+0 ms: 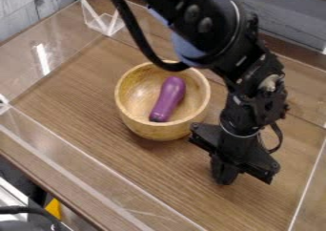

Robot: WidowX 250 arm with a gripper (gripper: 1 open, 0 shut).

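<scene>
My gripper [224, 176] is low over the bare wooden table to the right of and in front of a yellow bowl [133, 92]. A purple elongated object, like an eggplant [167, 98] lies inside the bowl. The fingertips are dark and small against the gripper's body; nothing shows between them, and the gripper looks shut.
The bare table [102, 178] is clear at the left, front and right. A white rail runs along the back left edge, with a small clear plastic piece near it. Dark cables are at the bottom left corner.
</scene>
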